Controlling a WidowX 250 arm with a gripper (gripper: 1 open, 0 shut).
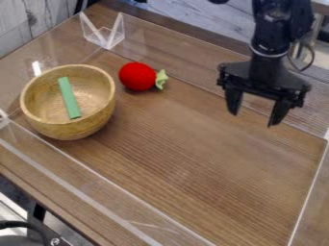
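My gripper hangs over the right part of the wooden table, dark, with its two fingers spread apart and pointing down; nothing shows between them. To its left lie a red round object with a green leafy tip, and a tan round bowl holding a long green piece.
A clear, wire-like holder stands at the back left. The middle and front of the wooden table are bare.
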